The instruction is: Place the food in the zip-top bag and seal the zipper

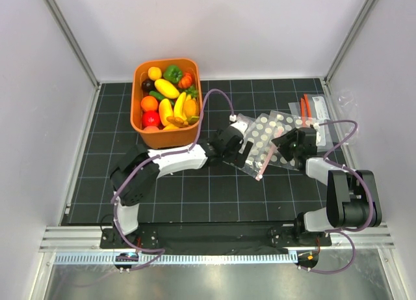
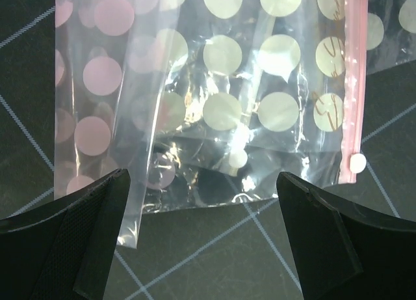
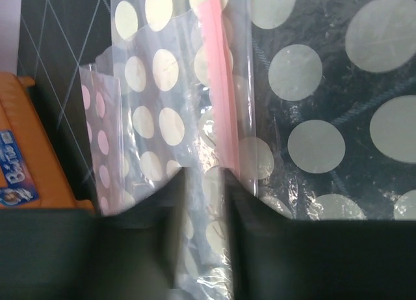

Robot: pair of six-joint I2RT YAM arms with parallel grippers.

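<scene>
Polka-dot zip bags (image 1: 263, 137) lie flat at the centre right of the mat. My left gripper (image 1: 242, 153) hangs open over the left bag (image 2: 222, 111), whose pink zipper (image 2: 351, 85) with white slider (image 2: 357, 163) runs down the right side in the left wrist view. My right gripper (image 1: 279, 144) is over the bags beside a pink zipper strip (image 3: 218, 85); it stands open, its fingers blurred in the right wrist view. The food (image 1: 166, 114) sits in an orange basket (image 1: 159, 138) at upper left.
Red strips (image 1: 306, 110) on a clear sheet lie at the back right, with crumpled clear plastic (image 1: 348, 114) by the right wall. The front and left of the tiled mat (image 1: 195, 199) are clear.
</scene>
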